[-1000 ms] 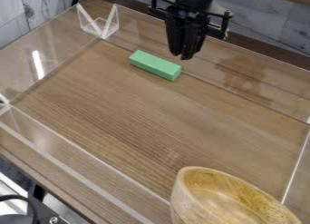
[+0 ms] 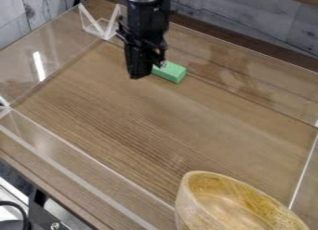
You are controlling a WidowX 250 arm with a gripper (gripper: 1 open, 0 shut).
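My black gripper (image 2: pixel 134 64) hangs over the upper middle of the wooden table, at the left end of a green block (image 2: pixel 166 72) and partly in front of it. Whether its fingers are open or shut, or touch the block, I cannot tell.
A large yellow bowl (image 2: pixel 230 206) sits at the lower right. The wooden table (image 2: pixel 149 131) is otherwise clear through its middle and right. White clear plastic pieces (image 2: pixel 99 21) are at the upper left edge, and a dark wall runs along the back right.
My gripper has moved left and down from the back right, over to the green block's left end. The block looks to be in about the same place.
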